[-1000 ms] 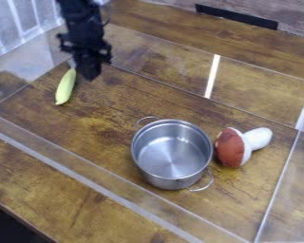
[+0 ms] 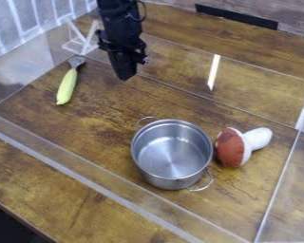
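Observation:
My black gripper (image 2: 124,72) hangs at the top middle-left, above the wooden table and shut, with nothing visible between its fingers. A yellow-green corn cob (image 2: 66,87) lies to its left, slanted. A steel pot (image 2: 171,152) with two wire handles stands empty at the lower middle. A red-and-white mushroom toy (image 2: 238,143) lies just right of the pot.
Clear plastic walls border the work area. A white strip (image 2: 215,72) shows on the upper right. The middle of the table (image 2: 104,142) is bare, as is the lower left.
My gripper has moved right from above the corn to the upper middle. The objects have not visibly moved.

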